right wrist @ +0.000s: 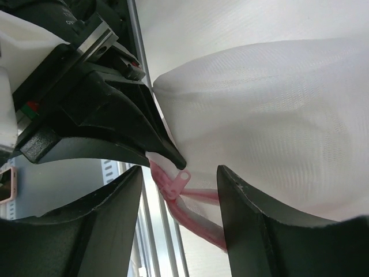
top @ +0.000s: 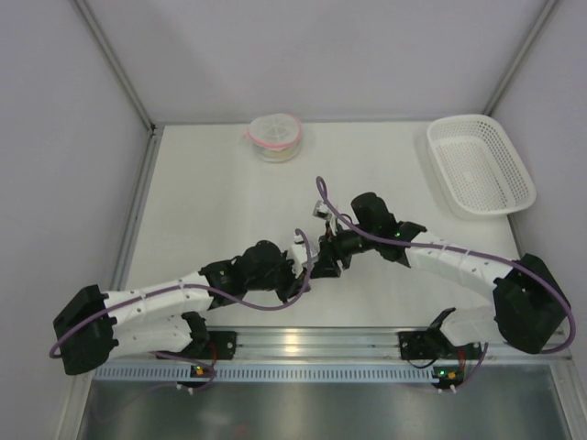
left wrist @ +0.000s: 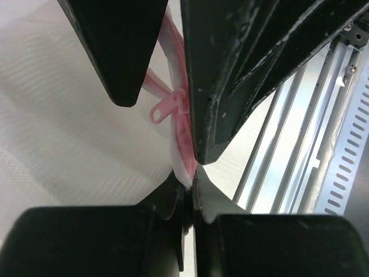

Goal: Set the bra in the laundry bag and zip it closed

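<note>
A white mesh laundry bag (left wrist: 75, 121) with a pink zipper edge (left wrist: 183, 135) fills much of both wrist views. My left gripper is shut on that edge. Just beyond it on the zipper is the pink zip pull (right wrist: 180, 181). My right gripper stands open, and its two spread fingers (right wrist: 245, 213) come down on either side of the pull; contact with it cannot be made out. From the top, both grippers meet near the front middle of the table and hide most of the bag. No bra is discernible.
A round, pink-trimmed mesh container (top: 275, 131) sits at the table's back edge. At the back right lies an empty white basket (top: 480, 165). The table's left and back middle are clear; a metal rail (top: 312, 336) runs along the front.
</note>
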